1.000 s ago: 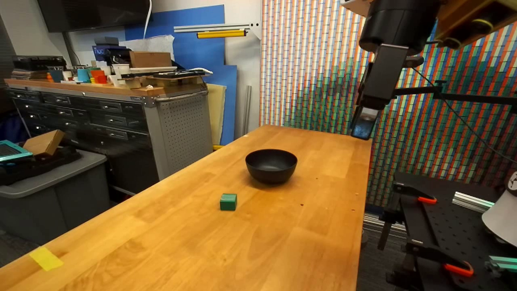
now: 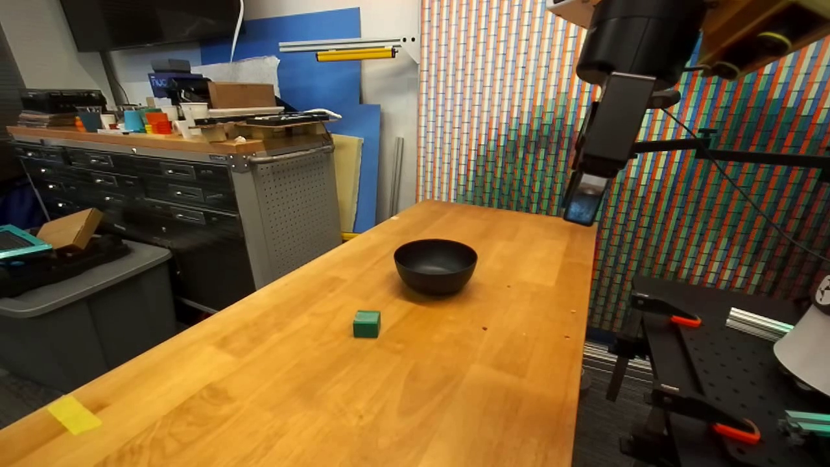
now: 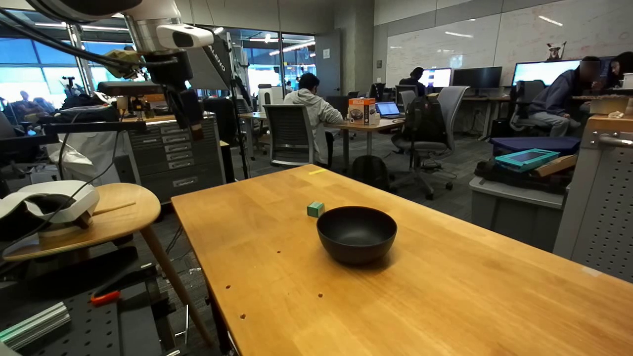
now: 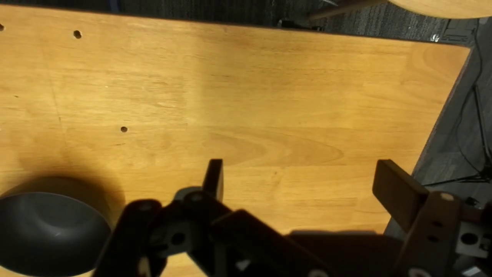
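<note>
A small green cube (image 2: 366, 323) rests on the wooden table (image 2: 467, 373), a short way from the black bowl (image 2: 436, 267). In exterior view 2 the cube (image 3: 315, 208) shows just behind the bowl (image 3: 356, 234), outside it and apart from it. The bowl looks empty. High over the table's right side hangs my gripper (image 2: 583, 210), well clear of both objects. From the wrist, the gripper is open, its fingers wide apart with only bare tabletop seen between them. Part of the bowl (image 4: 50, 233) enters that view at lower left; the cube is out of sight there.
Yellow tape (image 2: 74, 415) marks the table's near left corner. A dark cart with orange-handled clamps (image 2: 735, 432) stands beyond the right edge. A round wooden stool (image 3: 113, 213) is close to the table. Most of the tabletop is clear.
</note>
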